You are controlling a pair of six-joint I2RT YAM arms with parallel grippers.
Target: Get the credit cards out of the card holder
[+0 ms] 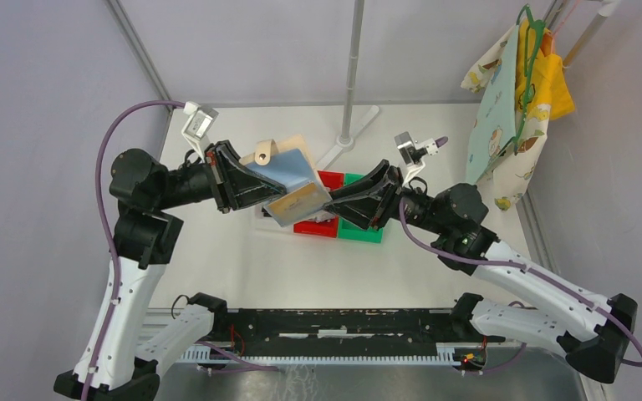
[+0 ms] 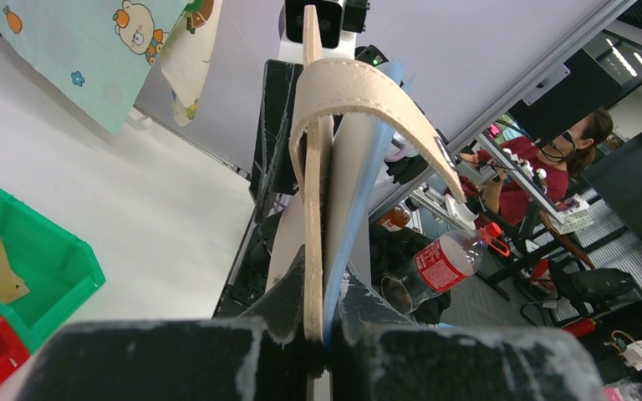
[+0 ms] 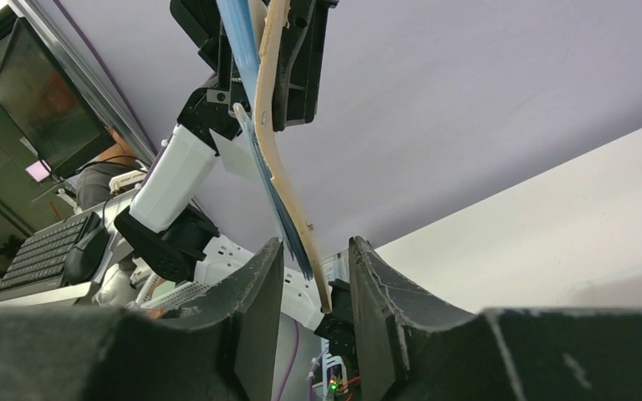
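Observation:
The card holder [image 1: 286, 171], tan leather with a snap strap, blue inside and clear sleeves showing a tan card [image 1: 298, 200], is held in the air, gripped by my left gripper [image 1: 277, 190]. In the left wrist view its strap [image 2: 368, 92] stands above the fingers. My right gripper [image 1: 332, 203] is part open at the holder's lower right edge. In the right wrist view the holder's edge [image 3: 288, 200] hangs edge-on between and just beyond its fingertips; whether they touch it cannot be told.
Red [image 1: 314, 230] and green [image 1: 361, 236] bins sit on the white table [image 1: 217, 267] beneath the holder. A white stand [image 1: 351, 83] is behind. Fabric bags [image 1: 501, 125] hang at the right. The table's front is clear.

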